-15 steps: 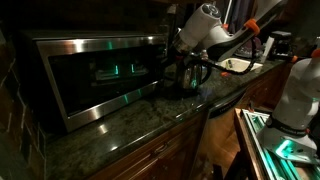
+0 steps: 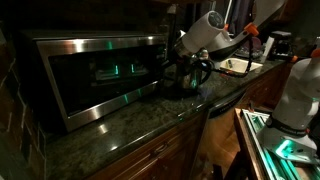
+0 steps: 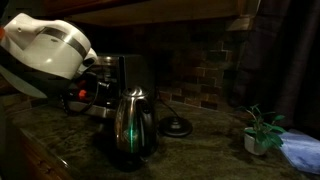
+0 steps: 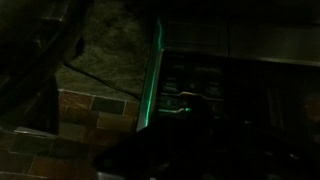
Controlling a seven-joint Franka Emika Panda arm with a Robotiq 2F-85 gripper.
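Observation:
A shiny metal kettle [image 3: 135, 125] stands upright on the dark counter. In exterior view 1 the kettle [image 2: 184, 80] is mostly lost in shadow behind and below the white arm. My gripper [image 2: 176, 62] is beside the kettle's upper part, on the microwave side. It is shut, and nothing shows between its fingers. The wrist view is very dark, with the gripper only a black shape low in the picture. Whether the gripper touches the kettle cannot be made out.
A microwave [image 2: 105, 78] sits on the counter against the wall. A round black base [image 3: 175, 127] lies right of the kettle, and a potted plant [image 3: 262, 132] stands farther right. Bare counter [image 2: 95, 150] lies in front of the microwave; a sink [image 2: 238, 64] is beyond the arm.
Over the last second the arm has shifted slightly right and down in exterior view 1. Kettle and microwave look unmoved.

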